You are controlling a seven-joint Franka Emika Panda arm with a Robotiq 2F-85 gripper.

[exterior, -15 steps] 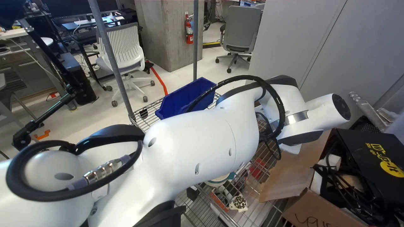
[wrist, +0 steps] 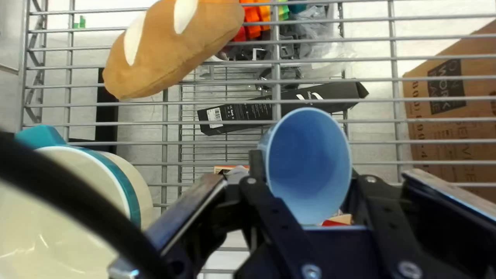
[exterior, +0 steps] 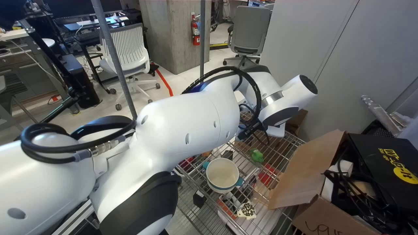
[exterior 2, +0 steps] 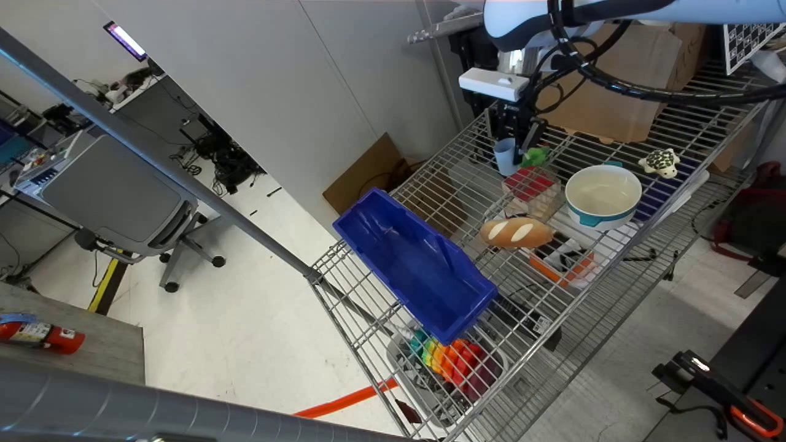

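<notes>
A light blue cup [wrist: 310, 160] sits between the fingers of my gripper, which is shut on it; the cup's open mouth shows in the wrist view. In exterior view 2 the gripper [exterior 2: 520, 132] points down over the far side of the wire shelf, with the cup [exterior 2: 505, 158] at its fingertips beside a green toy [exterior 2: 535, 156]. Whether the cup's base touches the wires cannot be made out. In exterior view 1 the fingers and a bit of the cup show beside the arm.
A cream pot with teal handles [exterior 2: 604, 193], a plush bread loaf [exterior 2: 516, 232], a spotted turtle toy [exterior 2: 660, 162] and a blue bin [exterior 2: 417, 264] stand on the wire shelf [exterior 2: 589, 291]. A cardboard box [exterior: 305, 168] borders one side. Bare wires show between bin and cup.
In exterior view 1 the arm's wrist has swung left and toward the back, away from above the cardboard box. It now covers most of the blue bin, and the pot and green toy have come into sight.
</notes>
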